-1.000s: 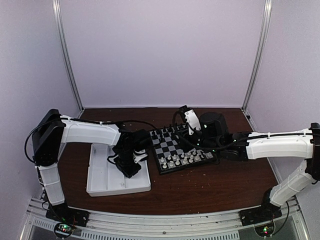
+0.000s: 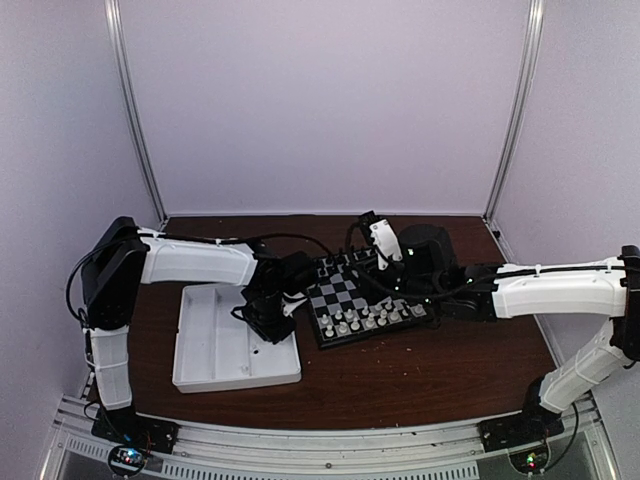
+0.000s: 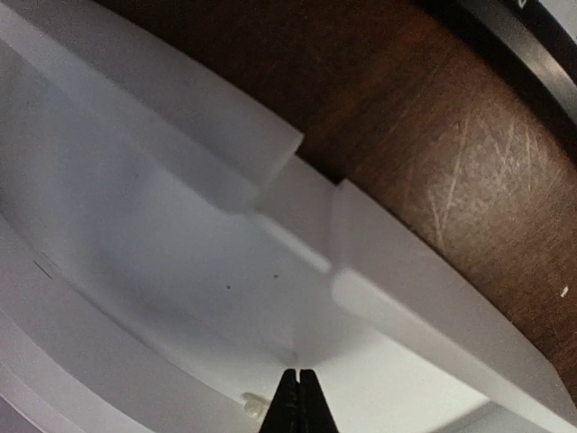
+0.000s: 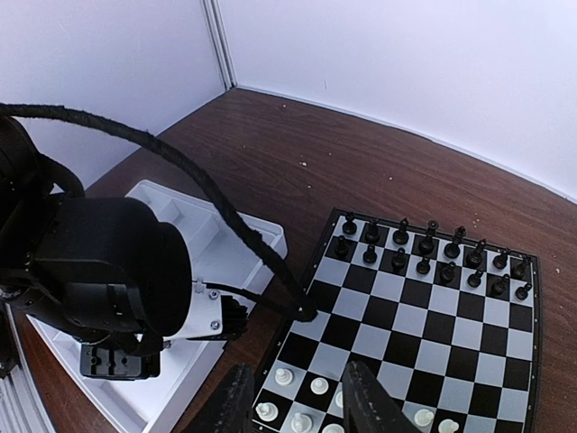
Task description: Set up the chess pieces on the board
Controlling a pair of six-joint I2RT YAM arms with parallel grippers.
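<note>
In the left wrist view my left gripper is shut, its fingertips meeting with nothing between them. A white chess piece (image 3: 254, 407) lies in the white tray (image 3: 433, 316), just left of those fingers and outside them. In the right wrist view, my right gripper stands open and empty above the near side of the chessboard (image 4: 394, 343). Black pieces (image 4: 426, 239) fill the far rows of the board. White pieces (image 4: 301, 422) stand in its near rows, partly cut off by the frame and hidden by the fingers.
The tray's divided wall has a notch facing the board, with a strip of brown table (image 3: 433, 162) between them. My left arm (image 4: 108, 271) reaches over the tray. Free table (image 2: 430, 375) lies in front of the board.
The left gripper has shifted toward the board. Its fingers closed next to the white chess piece in the tray and missed it. The right arm stays still.
</note>
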